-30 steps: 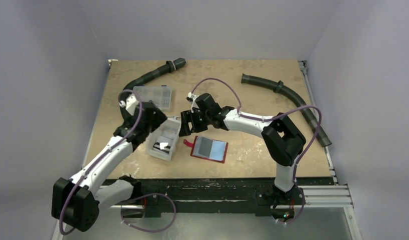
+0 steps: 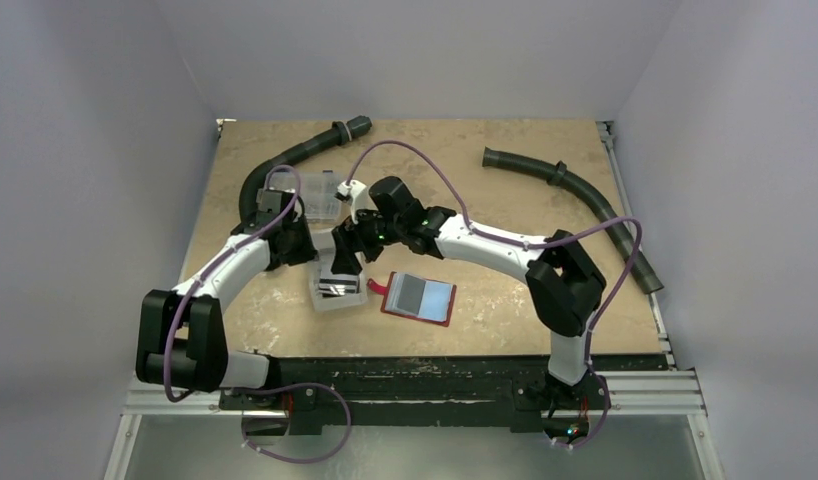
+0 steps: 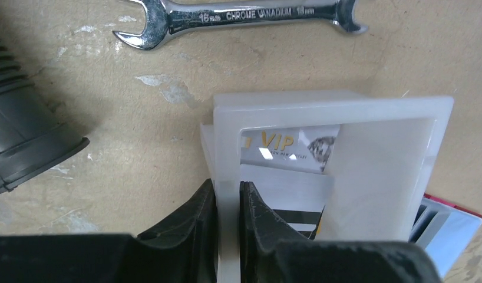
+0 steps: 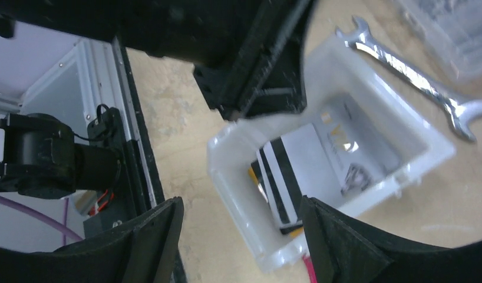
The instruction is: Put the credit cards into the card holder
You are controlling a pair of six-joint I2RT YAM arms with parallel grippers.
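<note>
Several cards lie in a white plastic box (image 3: 398,153): a white striped card (image 4: 303,159) on top and a grey VIP card (image 3: 286,144) beside it. My left gripper is shut on the box's wall, one finger on each side of it. Above the box hovers my right gripper, its fingers apart and nothing between them. The red card holder (image 2: 419,298) lies spread to the right of the box in the top view, with grey and light blue inner faces. In the left wrist view only a corner of the holder (image 3: 448,227) shows.
A chrome wrench (image 3: 244,16) lies behind the box. A clear divided case (image 2: 310,195) stands farther back. Black hoses (image 2: 295,153) curve along the left and right (image 2: 585,195) sides. Bare table lies right of the holder.
My left gripper has come down onto the box's wall. The box has turned and shifted slightly right. My right gripper has moved left, over the box.
</note>
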